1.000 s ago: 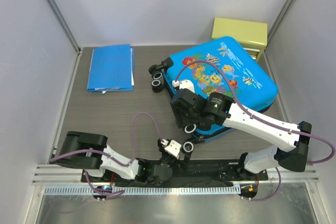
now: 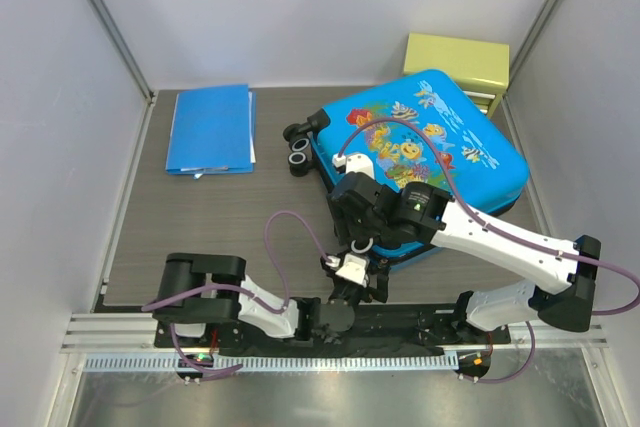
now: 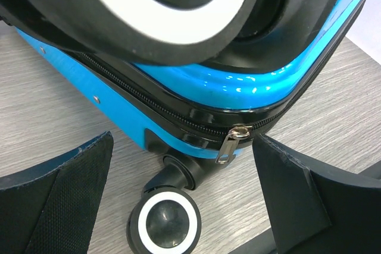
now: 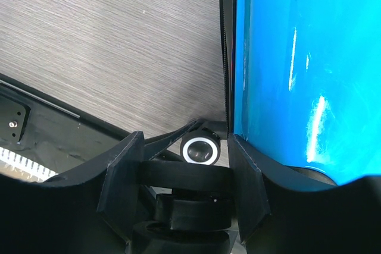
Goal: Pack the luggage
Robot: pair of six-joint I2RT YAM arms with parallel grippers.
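The blue suitcase [image 2: 460, 147] with fish prints lies closed on the wooden table, wheels toward the left. In the left wrist view its zipper pull [image 3: 229, 144] hangs at the corner above a wheel [image 3: 164, 221], between the open fingers of my left gripper, which holds nothing. My right gripper is over the suitcase's left edge near the front wheel; in the right wrist view a dark rounded part sits between or behind its fingers, and I cannot tell how far open it is.
Blue folders [image 2: 208, 132] lie at the back left. A yellow box [image 2: 457, 57] stands behind the suitcase at the back right. The left middle of the table [image 2: 190, 217] is bare; white walls enclose it.
My left gripper has moved right and toward the suitcase's front corner, now covering the front wheel in the top view. The right arm has shifted very slightly; the suitcase looks unmoved.
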